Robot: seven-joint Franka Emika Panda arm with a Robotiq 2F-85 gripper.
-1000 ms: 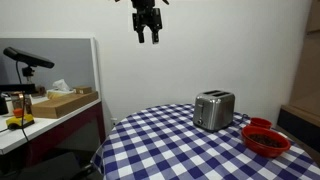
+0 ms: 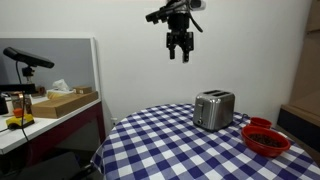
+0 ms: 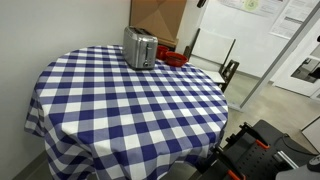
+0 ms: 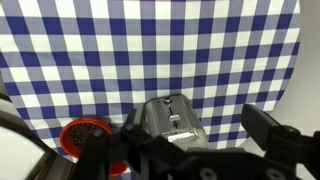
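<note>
My gripper [image 2: 179, 58] hangs high above the table, well clear of everything on it. Its fingers are apart, with nothing between them. A silver two-slot toaster [image 2: 214, 111] stands upright on the checked cloth below and to the gripper's right in exterior view 1. From the wrist view, the toaster [image 4: 174, 120] appears at the lower middle, partly covered by the gripper's dark parts. A red bowl [image 2: 264, 149] with small dark pieces inside stands beyond the toaster on the right. A red cup [image 2: 260, 122] sits behind it.
The blue-and-white checked tablecloth [image 3: 130, 105] is bare over most of the table. A side table [image 2: 40, 124] on the left carries a cardboard box [image 2: 65, 104] and tools. Brown boards [image 2: 305, 85] stand at the right edge.
Over the last second the gripper has moved right and lower in exterior view 1, nearer to the toaster. The toaster, bowl and cup have stayed in place.
</note>
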